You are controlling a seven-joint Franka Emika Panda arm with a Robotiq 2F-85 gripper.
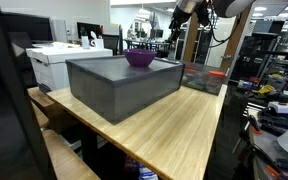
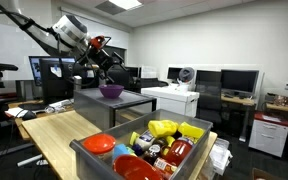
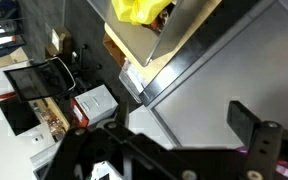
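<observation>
A purple bowl (image 1: 140, 58) rests on the long grey box (image 1: 114, 92), and its edge (image 3: 286, 171) shows at the lower right of the wrist view. My gripper is open, its two dark fingers spread wide with nothing between them. In exterior view 2 it hangs in the air above the purple bowl (image 2: 111, 91), clear of it. A grey bin (image 2: 96, 163) stands at the front of that view, filled with colourful items, among them a yellow one (image 2: 163, 128), a blue one (image 2: 126, 163) and a red one (image 2: 100, 143).
Bare wooden tabletop (image 1: 174, 130) lies in front of the grey box. A yellow item (image 3: 139, 10) shows in the bin corner at the top of the wrist view. Monitors (image 2: 238, 80) and a white cabinet (image 2: 176, 103) are in the background.
</observation>
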